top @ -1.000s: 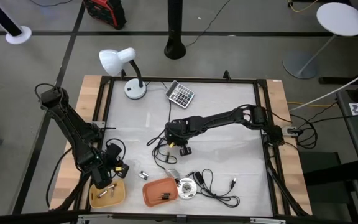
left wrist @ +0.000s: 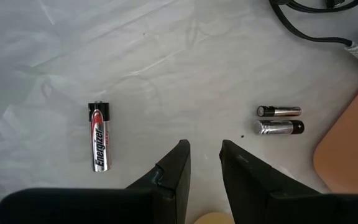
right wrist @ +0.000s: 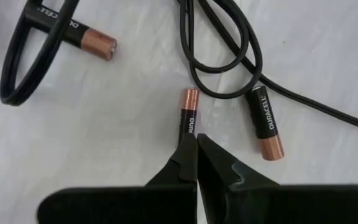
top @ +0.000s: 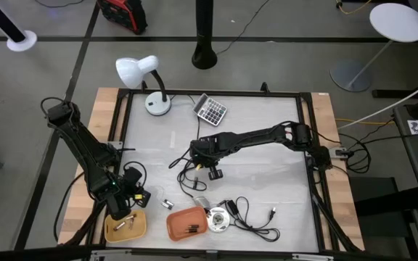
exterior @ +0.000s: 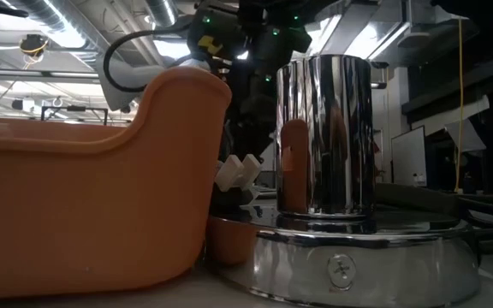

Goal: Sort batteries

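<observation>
In the right wrist view, a thin copper-topped battery (right wrist: 189, 112) lies on the sheet just beyond my right gripper, whose fingertips meet with nothing between them and hide its lower end. A thicker Duracell battery (right wrist: 265, 123) rests to the right, touching the cable; another Duracell battery (right wrist: 73, 31) is at upper left, partly under a cable. My left gripper stands open and empty. Left of it lies an Energizer battery (left wrist: 99, 137); to its right are a thin battery (left wrist: 279, 111) and a thicker silver battery (left wrist: 279, 127), side by side.
An orange bin (top: 173, 228) and a yellow bin (top: 109, 233) at the front hold several batteries. A chrome-based object (top: 218, 220) with a cable (top: 256, 230) stands beside the orange bin. Loops of black cable (right wrist: 253, 43) lie close to the right gripper. The sheet's right side has my right arm reaching across it and a black cable at the front.
The thin battery still lies there. The left gripper is unchanged.
</observation>
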